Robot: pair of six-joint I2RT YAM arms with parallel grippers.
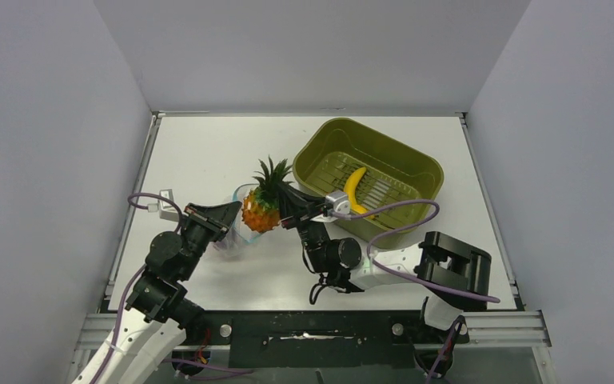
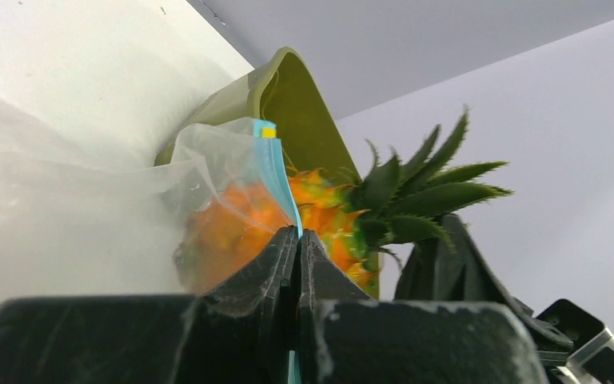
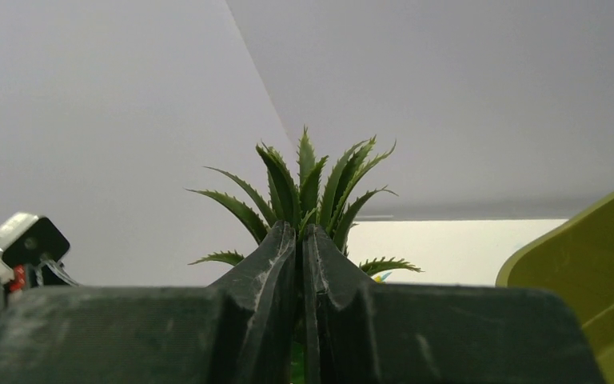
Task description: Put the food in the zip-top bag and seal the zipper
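Observation:
The clear bag (image 1: 238, 246) hangs below my left gripper (image 1: 238, 206). In the left wrist view, that gripper is shut on the bag's blue zip edge (image 2: 276, 170). A spiky orange pineapple (image 1: 259, 214) with green leaves is at the bag's mouth. Seen from the left wrist, part of its body (image 2: 328, 214) shows through the film and part stands clear of it. My right gripper (image 1: 281, 196) is shut on the pineapple by the base of its leaves (image 3: 308, 188). The leaves are outside the bag. How deep the body sits is hidden.
A green basket (image 1: 428, 160) stands at the right with a yellow banana (image 1: 352, 188) in it. Its wall (image 2: 260, 100) is close to the right of the bag and pineapple. The white table (image 1: 200, 152) is clear at the back left.

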